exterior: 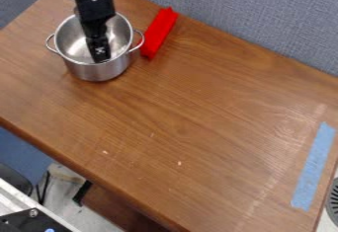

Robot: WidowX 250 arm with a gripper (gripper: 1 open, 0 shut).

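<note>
A black gripper (97, 40) reaches from the top of the camera view down into a silver pot (99, 70) with two handles at the upper left of the wooden table. Its fingers are inside the pot, and whether they are open or hold anything is hidden or too dark to tell. A red block (158, 32) lies on the table just right of the pot.
The wooden table (199, 127) is largely clear across the middle and right. A light blue strip (311, 167) lies near the right edge. A grey padded wall (264, 9) runs behind the table.
</note>
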